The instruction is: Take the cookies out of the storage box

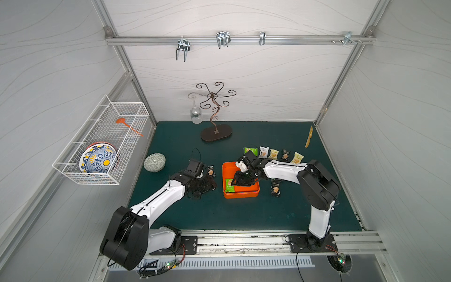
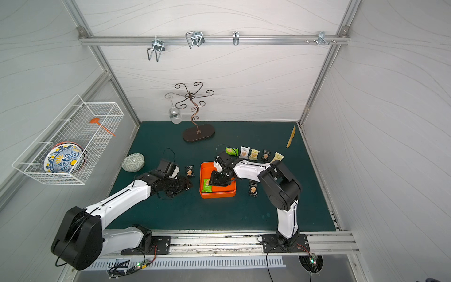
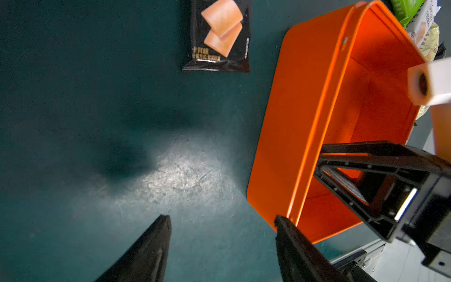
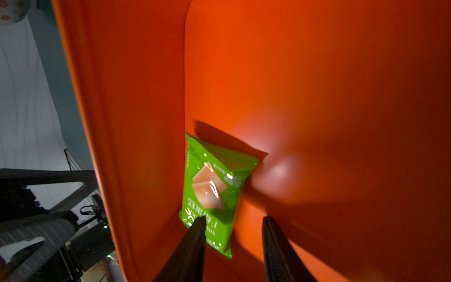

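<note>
A green cookie packet (image 4: 213,188) rests on the floor of the orange storage box (image 4: 277,89), close to one side wall. It is the only packet I can see in the box. My right gripper is inside the box, part open, its fingertips by the packet's lower end; one finger overlaps the packet in view, and contact cannot be told. Outside the box, on its left, my left gripper hangs open over bare table with nothing between its fingers. One fingertip appears against the box's near corner, though touching is unclear.
A black packet (image 3: 220,35) lies left of the box, another black packet (image 1: 275,188) to its right. Behind stand several packets in a row, among them a green one (image 2: 231,150). A bowl (image 1: 154,162) is at the table's left, and a scrolled metal stand (image 1: 216,133) is farther back. The front table is clear.
</note>
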